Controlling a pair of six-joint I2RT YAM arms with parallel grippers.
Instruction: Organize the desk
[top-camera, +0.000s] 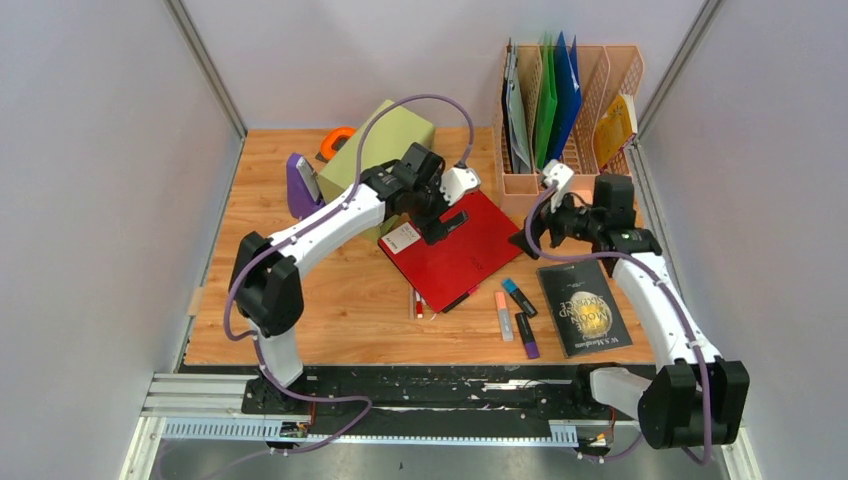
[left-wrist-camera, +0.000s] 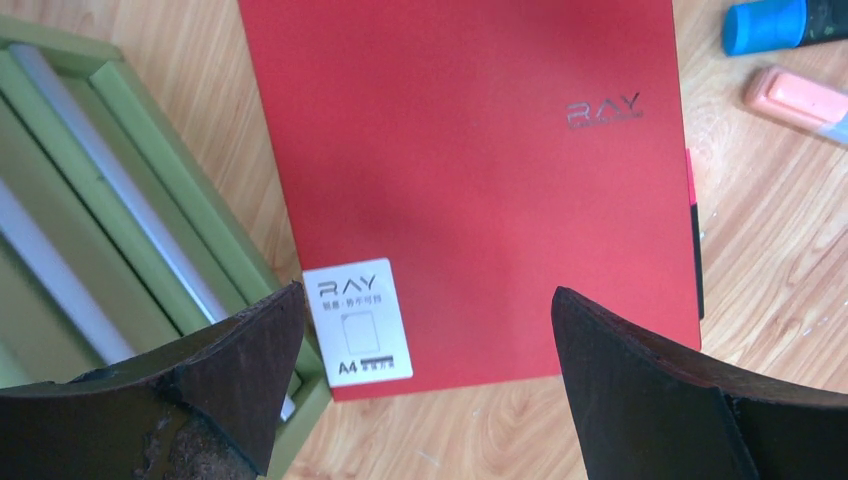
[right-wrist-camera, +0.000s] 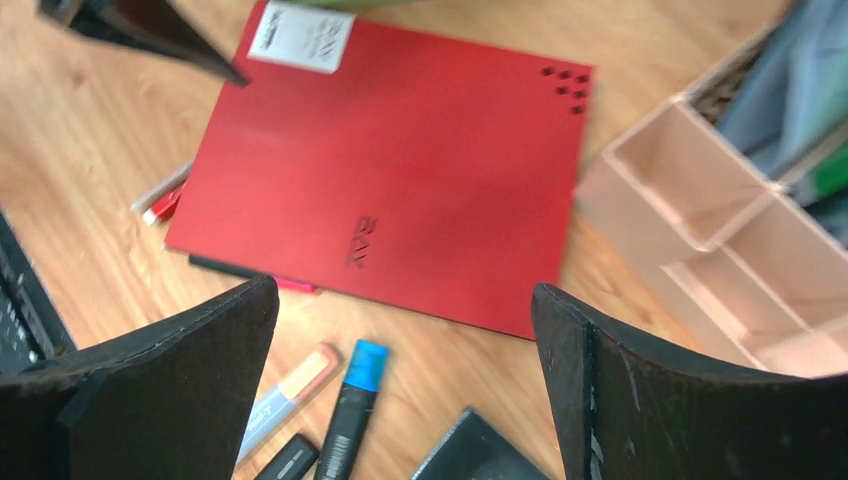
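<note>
A red folder (top-camera: 465, 255) with a white label lies on the desk over some pens. My left gripper stands open above it, beside an olive box (top-camera: 385, 140). My right gripper is open above the desk, near the folder's right side and the front of the pink file rack (top-camera: 535, 190). The rack holds green (top-camera: 547, 90), blue and yellow files. Several markers (top-camera: 525, 335) and a dark book (top-camera: 585, 310) lie at the front right.
A purple stapler-like object (top-camera: 300, 195) and an orange tape roll (top-camera: 330, 145) stand at the back left. The front left of the desk (top-camera: 340, 330) is partly hidden under my left arm.
</note>
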